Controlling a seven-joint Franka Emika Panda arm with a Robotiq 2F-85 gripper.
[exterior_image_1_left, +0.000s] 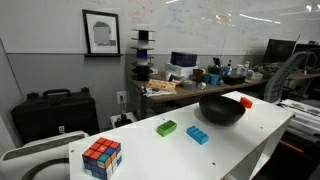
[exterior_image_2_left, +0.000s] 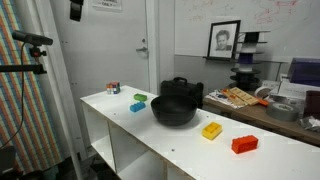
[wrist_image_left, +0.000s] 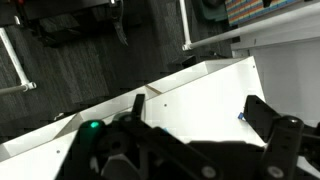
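Observation:
My gripper stands open in the wrist view, high over the white table's edge, with no object between its fingers. In exterior view 2 only a dark tip of what looks like the gripper shows at the top left; exterior view 1 does not show it. On the table are a Rubik's cube, a green block, a blue block and a black bowl. Beyond the bowl lies a red block, with a yellow block nearer the bowl. The bowl's inside is hidden.
The white table has free room around the blocks. Behind it stands a wooden bench crowded with tools and boxes. A black case rests by the wall. Dark floor lies beyond the table edge.

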